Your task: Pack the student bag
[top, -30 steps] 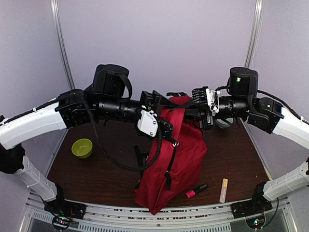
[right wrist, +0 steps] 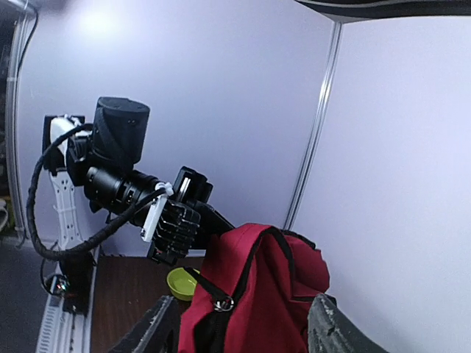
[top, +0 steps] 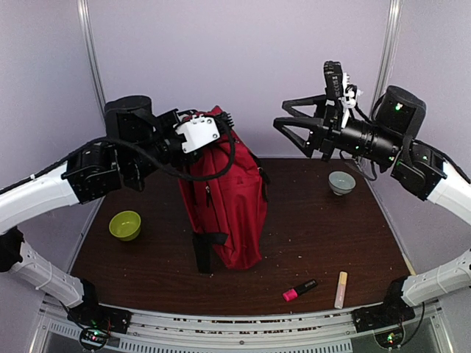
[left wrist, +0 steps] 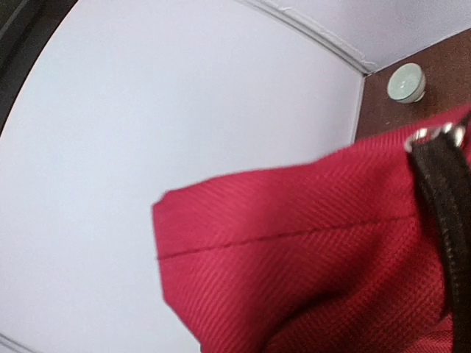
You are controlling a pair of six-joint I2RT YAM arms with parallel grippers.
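Observation:
The red bag [top: 234, 198] hangs upright, its lower end over the middle of the dark table, with black straps and a zipper on it. My left gripper is shut on its upper part; the bag's cloth [left wrist: 294, 243] covers the lower right of the left wrist view, and the fingertips are hidden there. To the right of the bag and clear of it, my right gripper [top: 280, 115] is open with nothing between its fingers. A pink-and-black marker [top: 299, 290] and a pale yellow stick [top: 341, 290] lie near the front edge.
At the table's left stands a yellow-green bowl [top: 125, 226]; a pale cup [top: 341, 183] stands at the back right. Bare table [top: 316, 228] shows between the bag and the right side. Pale walls close off the back and sides.
My right gripper has let go of the bag and risen away to the right. With the left gripper, the bag has moved left and back, and it has turned.

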